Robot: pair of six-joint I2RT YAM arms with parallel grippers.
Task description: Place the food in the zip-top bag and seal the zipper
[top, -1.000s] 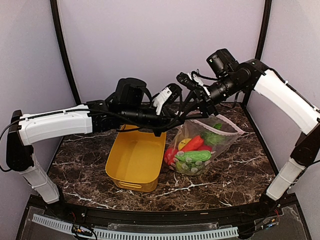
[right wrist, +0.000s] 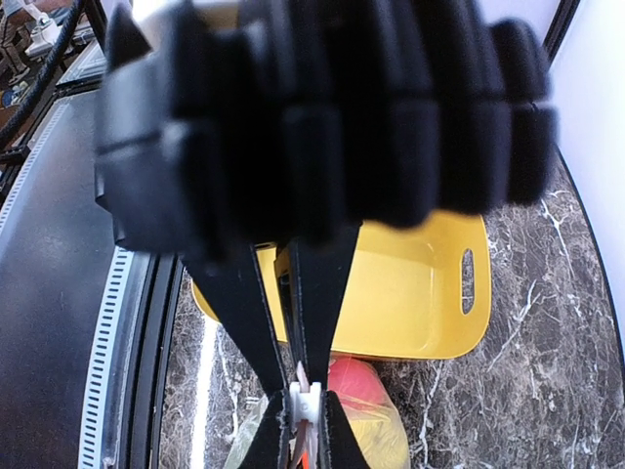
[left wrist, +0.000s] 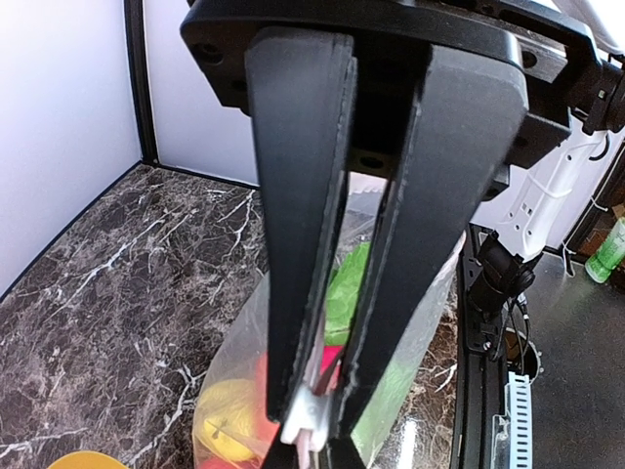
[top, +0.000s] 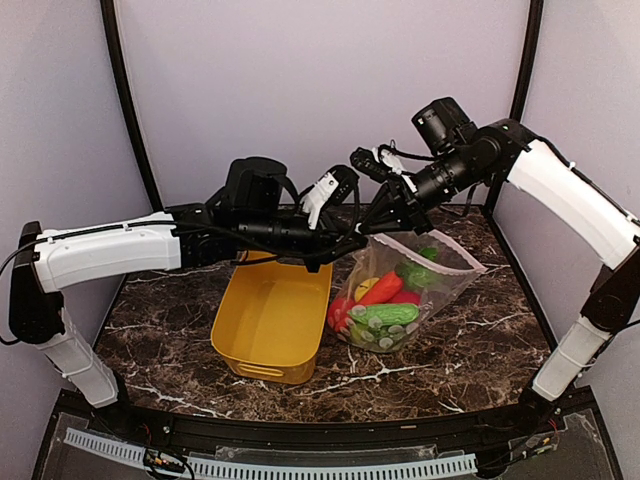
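Observation:
The clear zip top bag [top: 440, 290] stands on the marble table, its pink-edged mouth [top: 430, 252] gaping toward the right. Inside show a green cucumber [top: 385, 314], a red pepper [top: 380, 288], something yellow [left wrist: 229, 420] and leafy green food [left wrist: 347, 293]. Both grippers meet at the bag's upper left corner. My right gripper is shut on the white zipper slider [right wrist: 306, 403]. Tip to tip with it, my left gripper is shut around the thin edge strip beside the slider; its exact grip is partly hidden.
A yellow bin [top: 270, 310], empty, stands left of the bag, beneath the left arm. Bare marble [top: 470, 350] lies to the right and in front. Grey walls [top: 320, 90] close in the back and sides.
Over the last second the right gripper has shifted slightly left and down at the bag's corner, closer to the left gripper. The bag's mouth and contents have moved a little; the bin stays put.

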